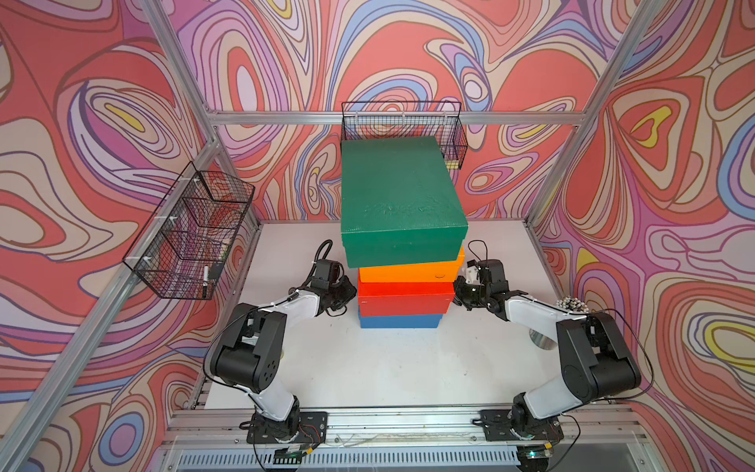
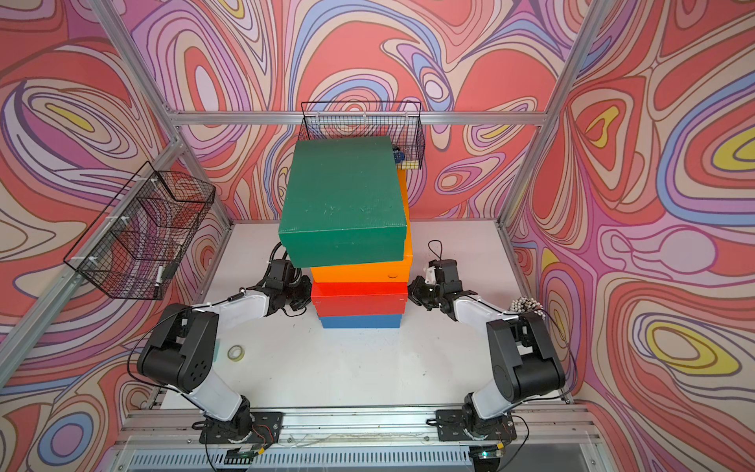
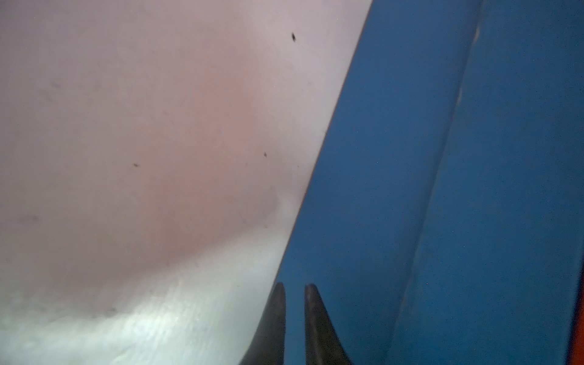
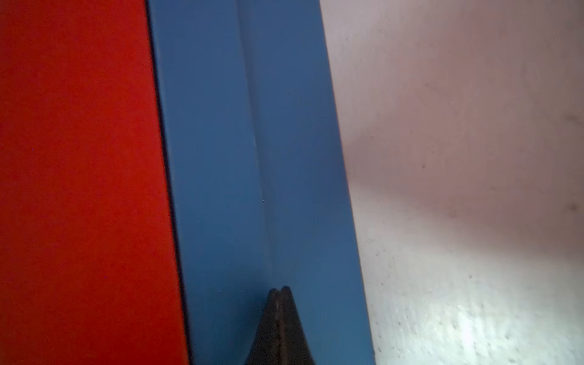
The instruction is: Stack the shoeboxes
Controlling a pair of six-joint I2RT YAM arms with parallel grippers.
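Four shoeboxes form one stack on the white table: a blue box [image 1: 399, 321] at the bottom, then a red box [image 1: 405, 302], an orange box [image 1: 410, 271] and a green box [image 1: 402, 185] on top. The green box is skewed a little to the left of those below. At the stack's left side is my left gripper, its fingers slightly apart with nothing between them, over the blue box's side. On the right side, my right gripper is shut, fingertips together in front of the blue box's side. Whether either gripper touches the stack I cannot tell.
Wire baskets hang at the left [image 1: 192, 232] and on the back wall [image 1: 405, 129]. A tape roll [image 2: 236, 352] lies on the left of the table, and a metal pot [image 1: 542, 338] with a white plant stands at the right. The table front is clear.
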